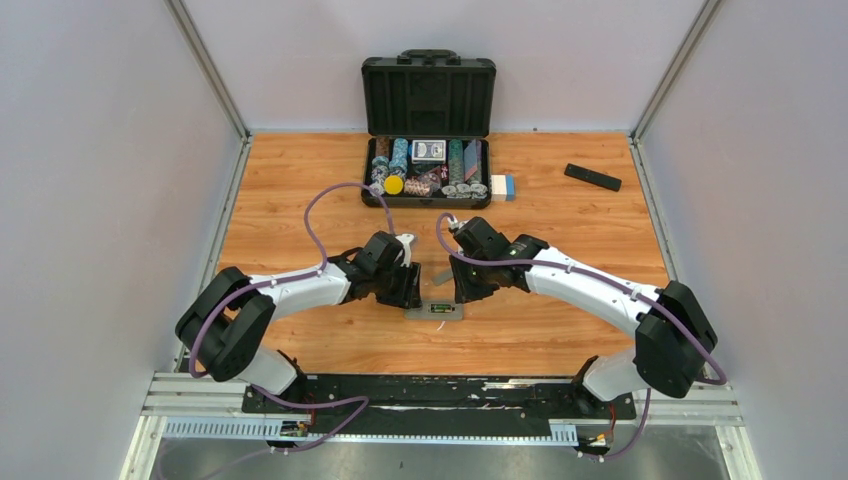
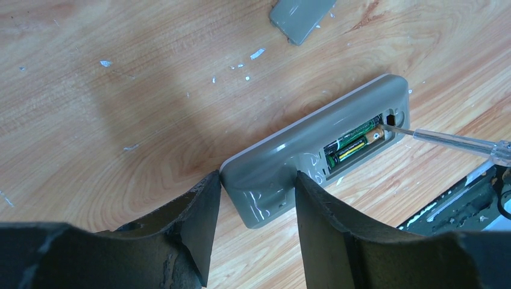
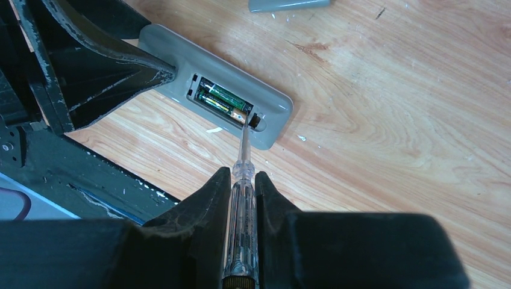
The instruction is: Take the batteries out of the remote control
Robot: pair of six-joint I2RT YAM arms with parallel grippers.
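A grey remote control [image 2: 283,153] lies back side up on the table, its battery bay uncovered. Two batteries sit side by side in the bay, a green one [image 3: 225,95] and a green, black and copper one [image 3: 216,104]. My left gripper is shut on the remote's far end from the bay. Between the fingers of my right gripper is a clear-handled screwdriver [image 3: 244,208], shut in lengthwise. The screwdriver's thin tip reaches into the bay at the copper-coloured battery end. A grey battery cover [image 2: 301,17] lies apart on the table.
An open black case [image 1: 427,203] of chips and cards stands at the back, with a small white and blue box [image 1: 503,188] beside it. A black remote [image 1: 593,177] lies at the back right. Wood littered with small pale flakes surrounds the grey remote.
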